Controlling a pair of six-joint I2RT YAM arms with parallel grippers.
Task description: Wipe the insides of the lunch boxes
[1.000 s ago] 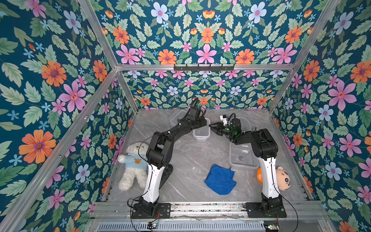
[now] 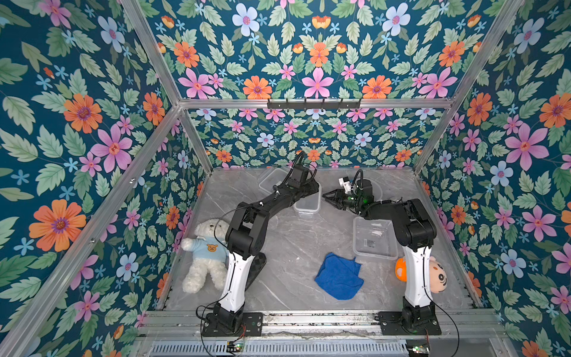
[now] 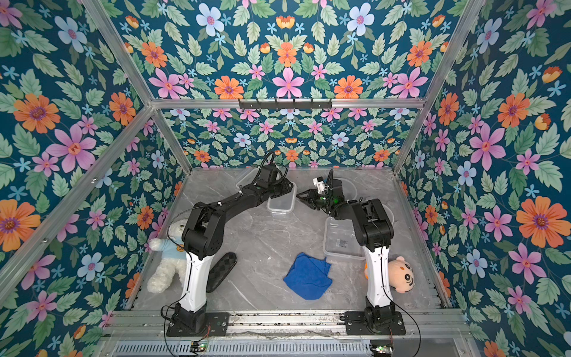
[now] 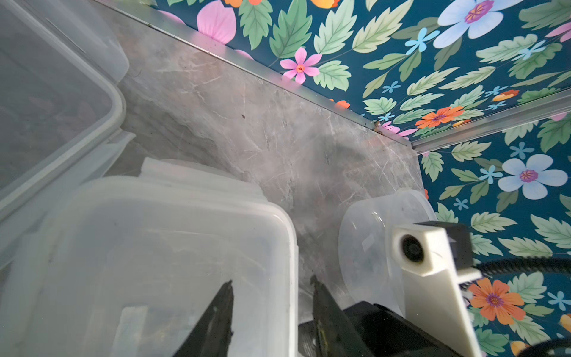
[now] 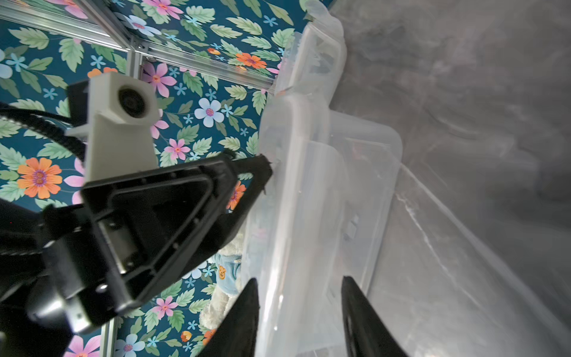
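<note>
A clear lunch box [image 2: 307, 204] stands in the middle back of the grey table, with my left gripper over its right rim in the left wrist view, fingers apart. Just right of that box, my right gripper has its fingertips apart beside the box's side, nothing clearly between them. A second clear box [image 2: 270, 178] lies behind on the left, another [image 2: 374, 247] lies at the right, and a round clear container [image 4: 365, 232] is at the back right. A blue cloth [image 2: 337, 276] lies crumpled at the front middle.
A white teddy bear [image 2: 202, 267] sits at the front left, beside a dark flat object [image 3: 220, 273]. An orange-and-peach plush toy [image 2: 436, 273] lies at the front right. The table's middle, between box and cloth, is clear. Flowered walls close the back and sides.
The middle box has shifted slightly left from a second ago. My right gripper has since moved slightly right, away from it. The left arm looks almost unchanged.
</note>
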